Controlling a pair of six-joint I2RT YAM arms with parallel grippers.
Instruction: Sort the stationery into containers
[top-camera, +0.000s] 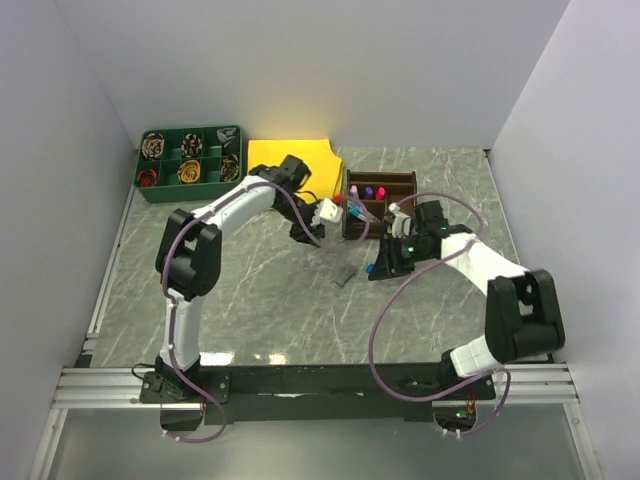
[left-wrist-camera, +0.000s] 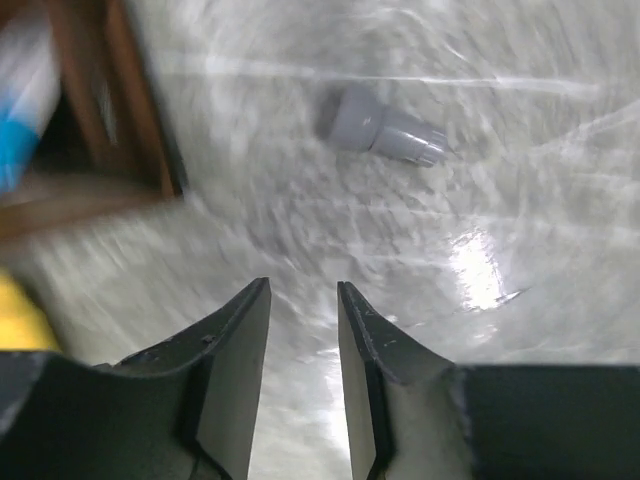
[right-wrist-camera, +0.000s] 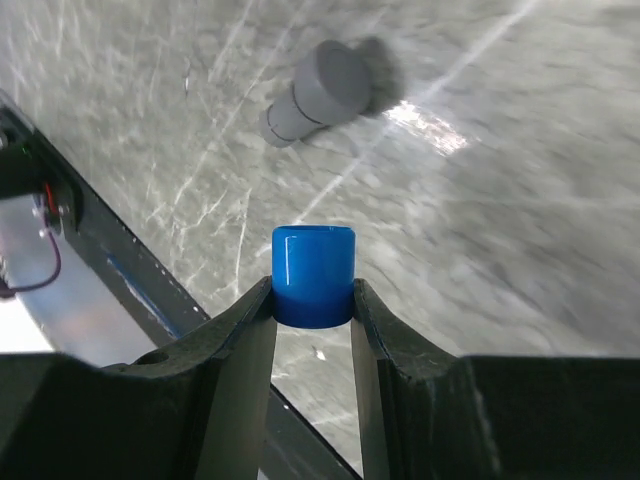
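My right gripper is shut on a blue cylindrical object (right-wrist-camera: 313, 265), held above the table; in the top view that object's blue end (top-camera: 370, 267) shows at the fingertips. A grey stepped cylinder (top-camera: 345, 275) lies on the marble table just left of it, and it also appears in the left wrist view (left-wrist-camera: 385, 128). My left gripper is partly open with nothing between its fingers, over bare table in front of the yellow cloth. The brown divided box (top-camera: 400, 180) holds purple and pink-red pieces and a blue-and-white item (top-camera: 360, 212).
A green divided tray (top-camera: 205, 190) with several coiled and dark items stands at the back left. The yellow cloth (top-camera: 300, 155) lies between tray and box. Front and left table areas are clear, and purple cables loop beside both arms.
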